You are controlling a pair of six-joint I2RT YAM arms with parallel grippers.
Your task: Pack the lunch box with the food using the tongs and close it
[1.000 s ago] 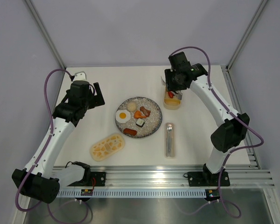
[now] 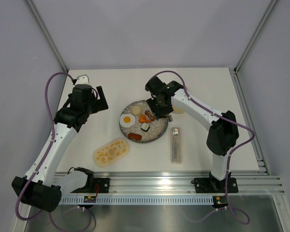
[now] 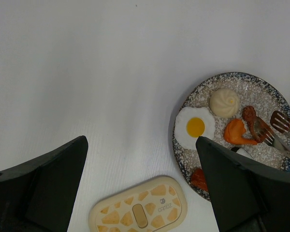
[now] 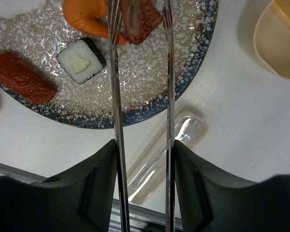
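My right gripper hangs over the plate (image 2: 157, 129), its fingers apart, each carrying a long metal fork-tipped prong; the tips are at the fried meat piece (image 4: 140, 26) beside the orange shrimp-like piece (image 4: 82, 17). The plate also holds a fried egg (image 3: 187, 135), a bun (image 3: 224, 103), a sushi piece (image 4: 80, 63) and a sausage (image 4: 21, 79). My left gripper is open, empty, left of the plate in the top view. The beige lunch box (image 4: 280, 55) is partly hidden behind the right arm in the top view.
A beige patterned lid (image 2: 111, 152) lies lower left of the plate. A clear cutlery case (image 2: 176, 145) lies right of it. The table's upper left is clear.
My right arm has moved left and toward the front, from over the lunch box to over the plate. The left arm has stayed in place.
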